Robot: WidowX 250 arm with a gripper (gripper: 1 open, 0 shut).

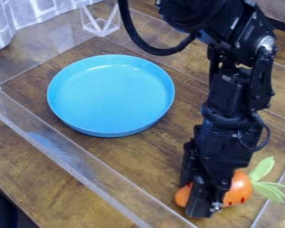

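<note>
My black gripper (pixel 207 191) is low at the lower right of the camera view, shut on an orange toy carrot (pixel 237 189) with pale green leaves, which lies on the wooden surface. Its fingers cover part of the carrot's body. A round blue plate (pixel 110 93) lies to the left and above, apart from the gripper and the carrot.
A clear plastic strip (pixel 74 160) runs diagonally along the lower left. A white object (pixel 101 18) stands at the top edge, with a pale item in the top-left corner. Bare wood surrounds the plate.
</note>
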